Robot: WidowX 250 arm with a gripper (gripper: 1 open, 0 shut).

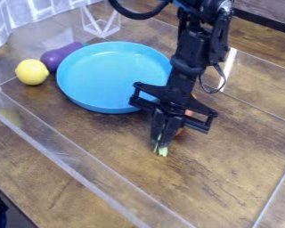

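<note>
My gripper (164, 134) is low over the wooden table, just in front of the blue plate (92, 76), its fingertips pointing down. An orange object (183, 126) sits behind the gripper, mostly hidden by it, and a light green tip (163, 150) shows at the fingertips; whether these are one thing I cannot tell. The fingers look close together; I cannot tell whether anything is between them.
A yellow round object (32, 72) and a purple eggplant (61, 57) lie left of the plate. A clear stand (101, 22) is at the back. The front and right of the table are clear.
</note>
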